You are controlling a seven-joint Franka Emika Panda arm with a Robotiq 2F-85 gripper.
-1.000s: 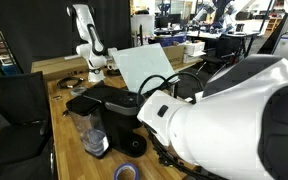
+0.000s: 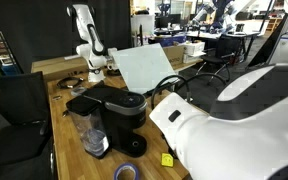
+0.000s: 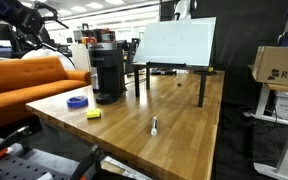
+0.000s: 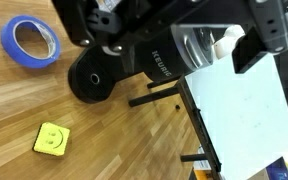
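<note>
A black Keurig coffee maker (image 4: 159, 62) stands on the wooden table, also seen as the dark machine (image 3: 109, 72) in exterior view 2. My gripper hangs above it in the wrist view, its dark fingers (image 4: 256, 48) spread apart at the top of the picture. No object shows gripped between them; the machine lies behind the gap. A yellow block (image 4: 52, 139) and a roll of blue tape (image 4: 50, 55) rest on the table by the coffee maker. In exterior view 1 the white arm (image 2: 234, 125) fills the right side and the gripper is hidden.
A white board (image 3: 176, 42) stands on dark legs behind the coffee maker. A small pale-and-dark item (image 3: 154, 126) lies on the right part of the table (image 3: 189, 115), with bare wood around it. An orange sofa (image 3: 29, 78) is beyond the table.
The white arm has shifted right and downward in exterior view 1. The yellow block, hidden a second ago, now shows beside it. Coffee maker and tape have stayed in place.
</note>
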